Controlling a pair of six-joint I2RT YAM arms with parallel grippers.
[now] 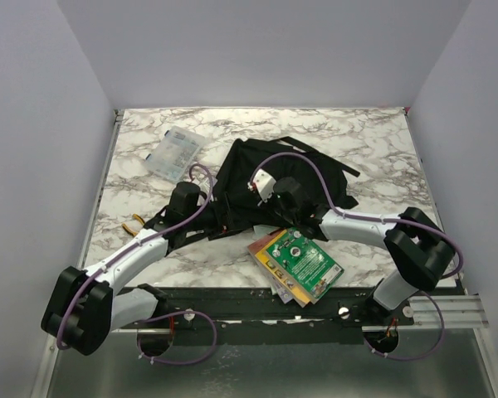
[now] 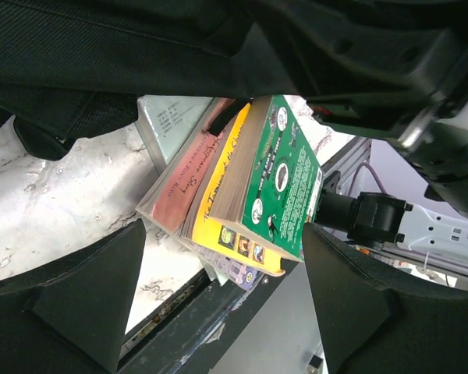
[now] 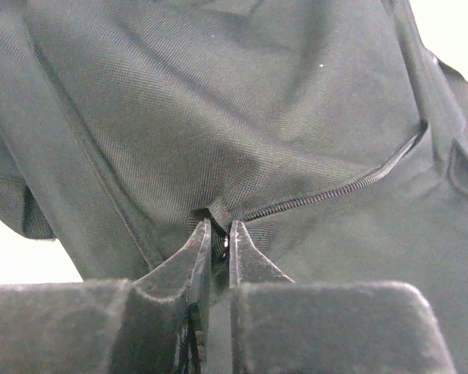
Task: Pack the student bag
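The black bag lies flat across the middle of the table. In the right wrist view, a zipper runs up and right across the bag's cloth. My right gripper is at the zipper's lower left end, its fingertips close together around a small dark piece that looks like the pull; whether they grip it is unclear. My left gripper is open, its fingers wide apart with nothing held, beside the bag's near left side. Beyond its fingers, books with green, yellow and red covers lie partly overlapping.
A clear pouch rests at the back left, and yellow-orange handles show near the left arm. The stacked books reach the table's front edge. Bare table lies at the back right.
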